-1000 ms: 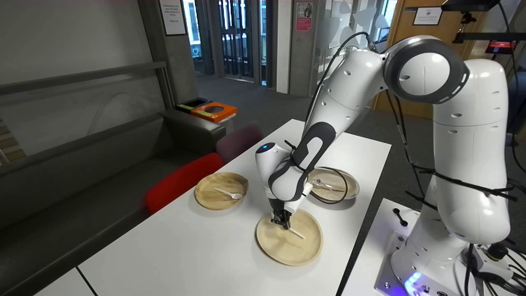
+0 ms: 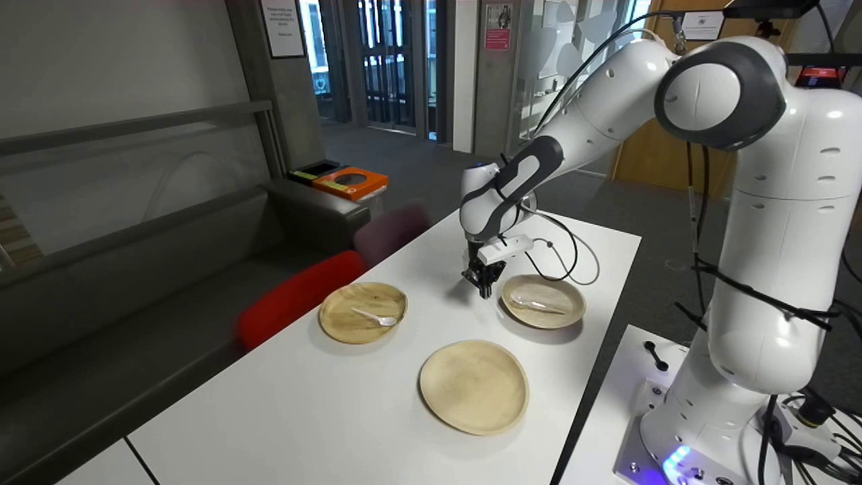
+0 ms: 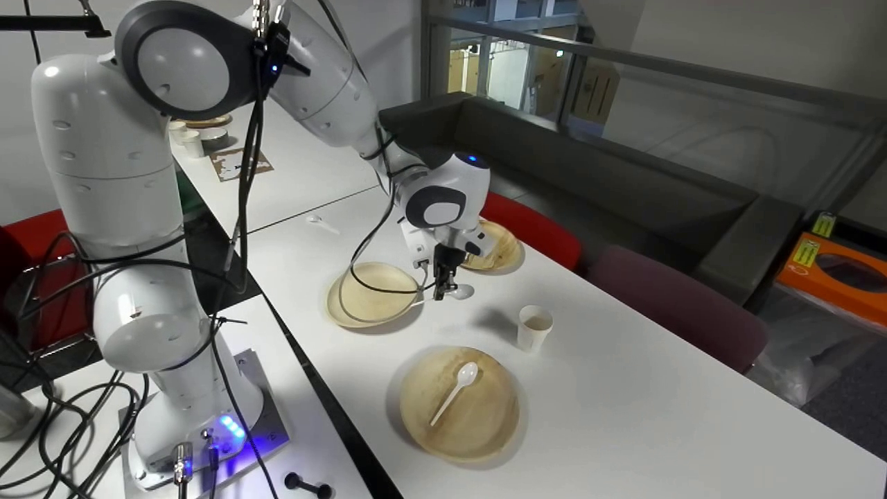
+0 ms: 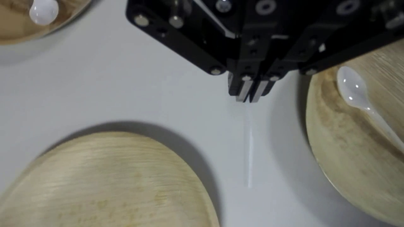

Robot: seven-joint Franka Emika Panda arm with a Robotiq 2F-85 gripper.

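Observation:
My gripper is shut, with the pale, thin handle of a white plastic spoon (image 4: 248, 151) extending from its fingertips in the wrist view. In exterior view 2 this spoon's bowl (image 3: 461, 291) shows beside the gripper (image 3: 444, 292), above the table. Exterior view 1 has the gripper (image 2: 485, 291) beside the right-hand plate. That round, wood-coloured plate (image 2: 572, 311) bears a white spoon (image 2: 539, 306). The left plate (image 2: 343, 311) also has a spoon (image 2: 384, 320) on it. The front plate (image 2: 474, 386) is empty.
A pale cup (image 3: 534, 327) stands on the table near the far edge in exterior view 2. Another white utensil (image 3: 321, 223) lies on the tabletop beyond the empty plate. Cables loop from the wrist above the table. The front left part of the table (image 2: 283, 412) is clear in exterior view 1.
My gripper has moved from over the front plate, back toward the table's far end. The spoon handle seen over that plate is gone from there; the plate is bare.

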